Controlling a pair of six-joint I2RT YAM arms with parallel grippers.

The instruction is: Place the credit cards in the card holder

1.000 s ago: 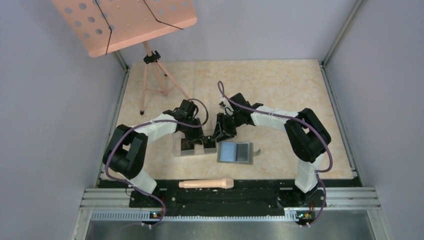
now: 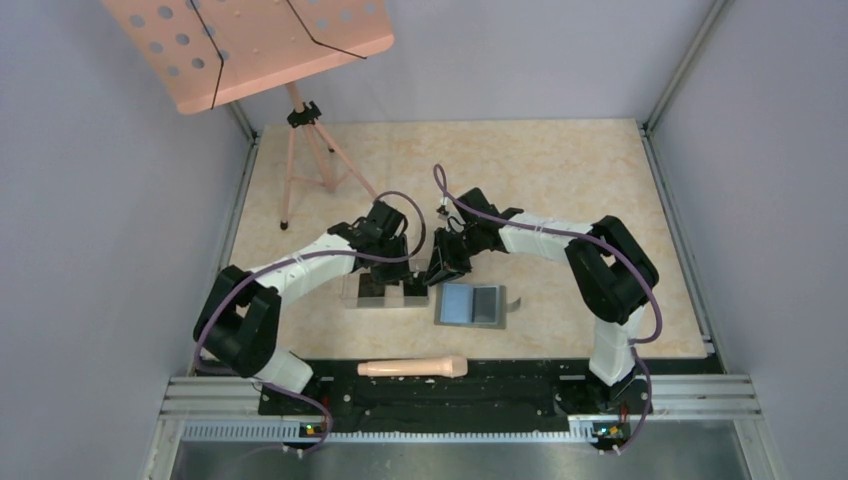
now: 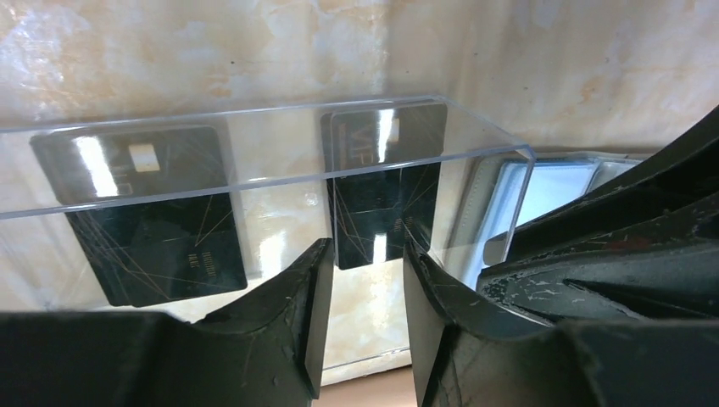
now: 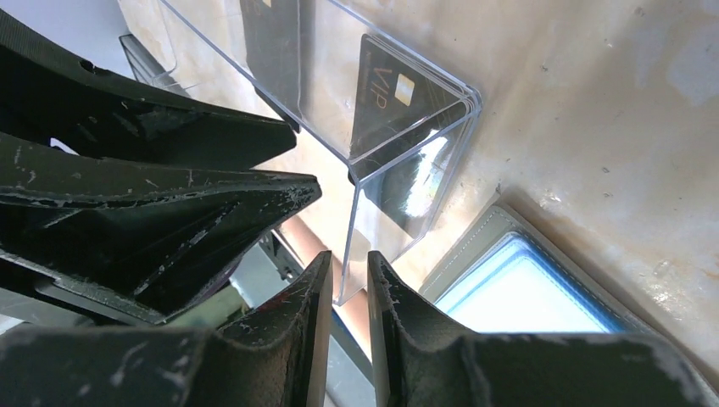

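Note:
Two dark cards, the left card (image 3: 157, 246) and the right card (image 3: 390, 208), lie spaced apart in a clear plastic box (image 2: 392, 302). In the left wrist view my left gripper is part open at the box's front, its fingertips before the lower end of the right card; nothing is gripped. My right gripper is part open around the box's clear corner wall, a gap showing between its fingers. Beside the box lies an open grey folder (image 2: 503, 322), probably the card holder, with a blue panel (image 2: 456, 302) and a grey panel (image 2: 486, 304).
The two grippers stand very close together over the box's right end. A pink cylinder (image 2: 410, 368) lies along the front table edge. At the back left stands a pink tripod stand (image 2: 328, 172). The table's right and back (image 2: 580, 165) right are clear.
The left arm's elbow swung left, leaving its gripper near the box's front. The box has shifted slightly left and back. The right gripper has barely moved.

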